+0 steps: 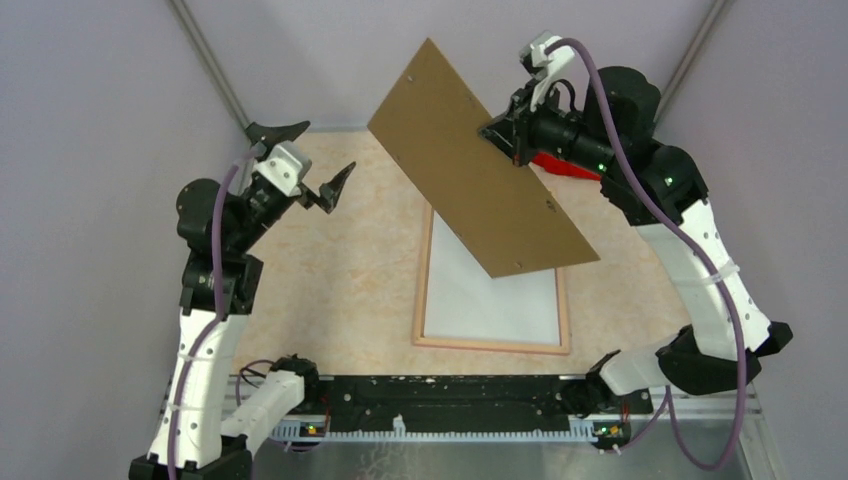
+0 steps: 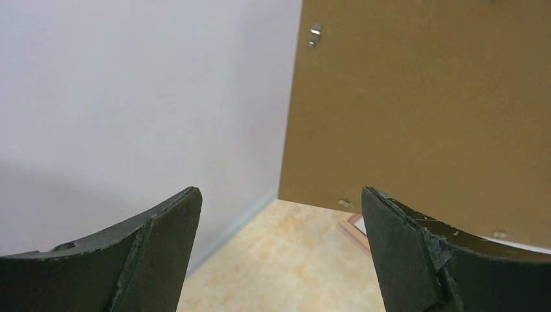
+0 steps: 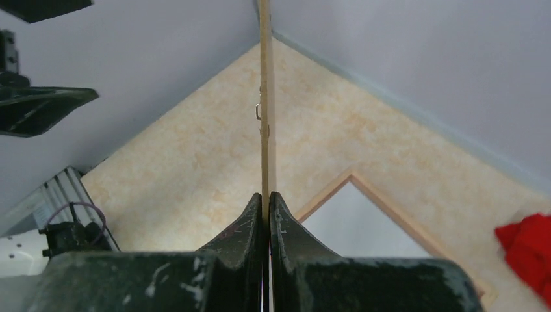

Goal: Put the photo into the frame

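Note:
A brown backing board [image 1: 470, 170] with small metal clips hangs tilted above the table, my right gripper shut on its edge. In the right wrist view the board [image 3: 264, 97] shows edge-on, rising from between the fingers. My left gripper is open with nothing between its fingers; the board [image 2: 422, 110] fills the background at right. Below it lies the wooden frame [image 1: 421, 300] with a white surface [image 1: 490, 310] inside, its far part hidden by the board. I cannot make out the picture side of a photo.
A red cloth-like thing [image 3: 529, 253] lies at the table's far right, mostly covered by the right arm in the top view. Bare table [image 1: 340, 260] lies left of the frame. Grey walls enclose the sides and back.

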